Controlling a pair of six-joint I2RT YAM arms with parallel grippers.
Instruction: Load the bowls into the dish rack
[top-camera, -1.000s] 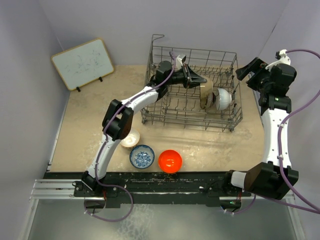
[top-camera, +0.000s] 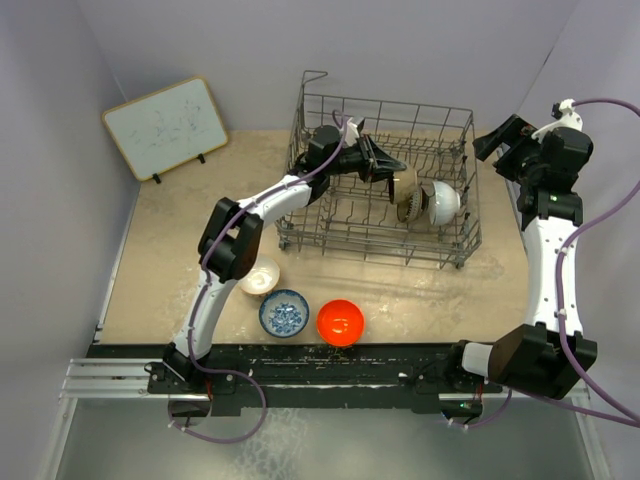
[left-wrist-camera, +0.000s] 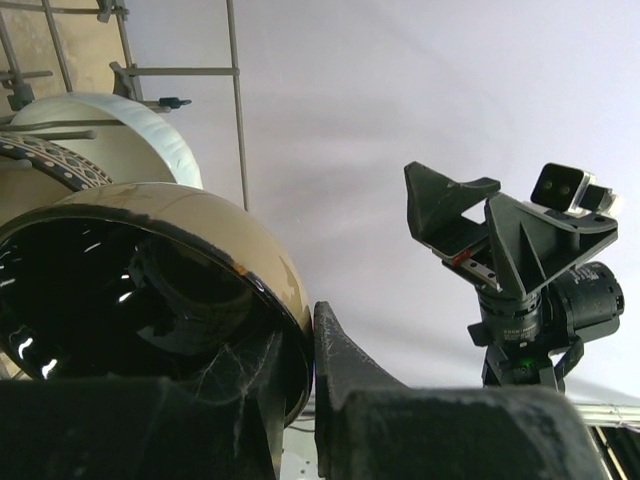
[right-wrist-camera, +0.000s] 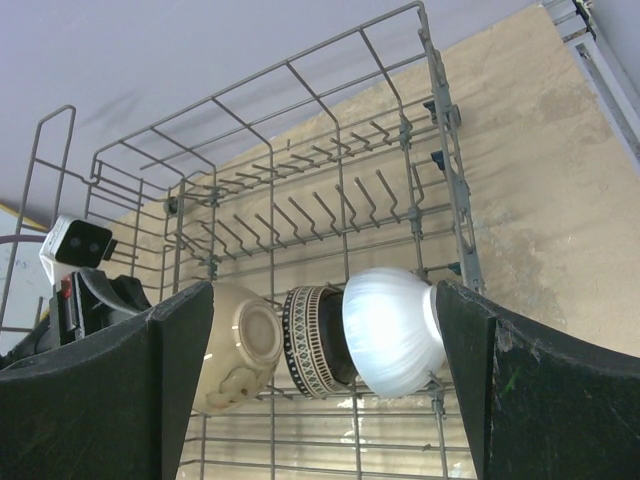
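In the wire dish rack (top-camera: 375, 240) a tan bowl with a dark inside (top-camera: 404, 186) (left-wrist-camera: 140, 280) stands on its side, beside a patterned bowl (right-wrist-camera: 310, 340) and a white bowl (top-camera: 445, 203) (right-wrist-camera: 390, 330). My left gripper (top-camera: 385, 165) is at the tan bowl's rim, its fingertips close together; whether they grip it I cannot tell. My right gripper (top-camera: 495, 140) is open, right of the rack, with nothing between its fingers. A cream bowl (top-camera: 261, 275), a blue patterned bowl (top-camera: 284, 315) and a red bowl (top-camera: 340, 322) lie in front of the rack.
A small whiteboard (top-camera: 164, 124) stands at the back left. The counter (top-camera: 160, 270) is clear at the left and at the front right. The rack's back part and left part, apart from my left arm, hold no bowls.
My left gripper has shifted slightly left, with the tan bowl and the rack moving slightly the same way. The right arm has stayed still.
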